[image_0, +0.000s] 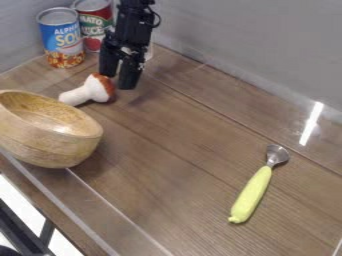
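Observation:
My black gripper (122, 70) is low over the table at the back left, its fingertips beside a white object with an orange end (88, 92). The fingers partly hide that orange end, and I cannot tell whether they touch it. A wooden bowl (47, 135) stands at the left front of it. A yellow-green handled tool with a metal head (251, 190) lies at the right.
An Alphabet soup can (62, 38) and a red-labelled can (94, 16) stand in the back left corner by the walls. The middle and right of the wooden table (174, 150) are mostly clear.

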